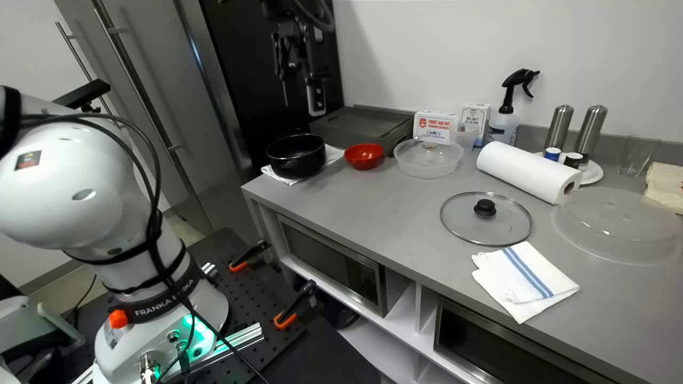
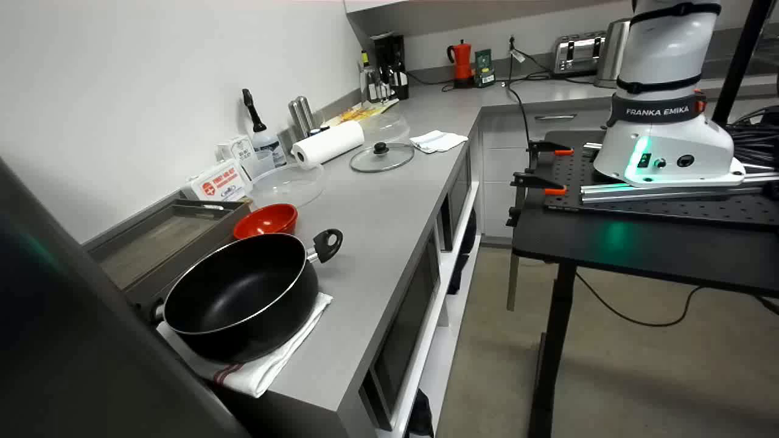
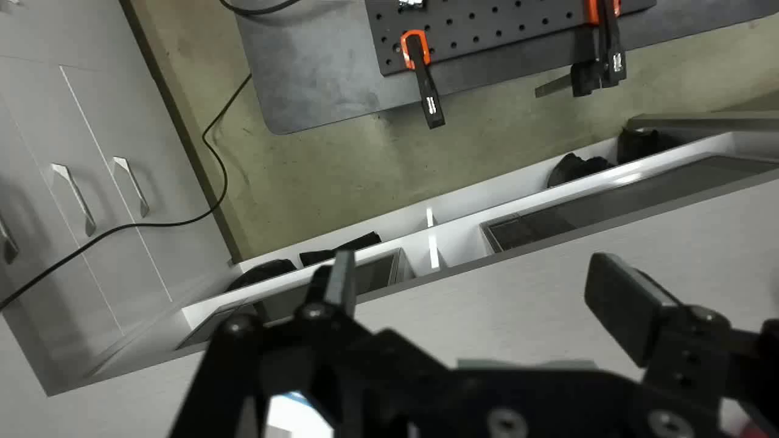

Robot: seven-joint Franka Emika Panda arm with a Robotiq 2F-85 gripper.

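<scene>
My gripper is open, its fingers wide apart with nothing between them in the wrist view. It hangs high over the counter, and exterior view 1 shows it near the top with the black side of the fridge behind. Below stand a black pot (image 2: 241, 292) on a folded white towel (image 2: 259, 368) and a red bowl (image 1: 364, 156) beside it. A glass lid (image 1: 461, 221) with a black knob lies flat mid-counter. Close to the lid's front rim is a white cloth (image 1: 528, 281) with blue stripes. Exterior view 2 does not show the gripper.
A paper towel roll (image 1: 528, 169), clear plastic covers (image 1: 426, 160), a spray bottle (image 1: 503, 125) and two steel shakers (image 1: 558, 128) line the back. At the far end lies a grey tray (image 1: 362, 128). The counter between the red bowl and the glass lid is clear.
</scene>
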